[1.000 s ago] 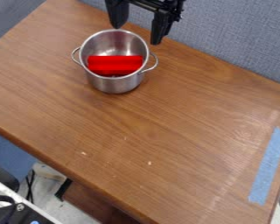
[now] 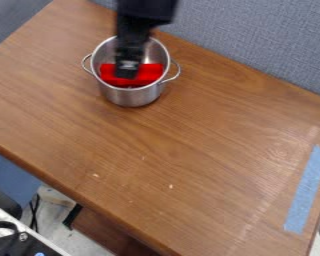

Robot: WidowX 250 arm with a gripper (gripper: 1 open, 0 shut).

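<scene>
A steel pot [image 2: 141,92] with two side handles stands on the wooden table [image 2: 216,150] in the upper left half of the camera view. A red object [image 2: 128,76] lies inside it. My dark, blurred gripper [image 2: 147,52] hangs over the pot, its two fingers reaching down toward it and apart, so it is open. Part of the pot's interior is hidden behind it.
A blue tape strip [image 2: 304,190] runs along the table's right side. The middle and lower table are clear. A grey padded surface lies beyond the back edge, and cables show at the lower left.
The gripper has come forward and down from the back edge and now looms larger over the pot. The pot and red object look unmoved.
</scene>
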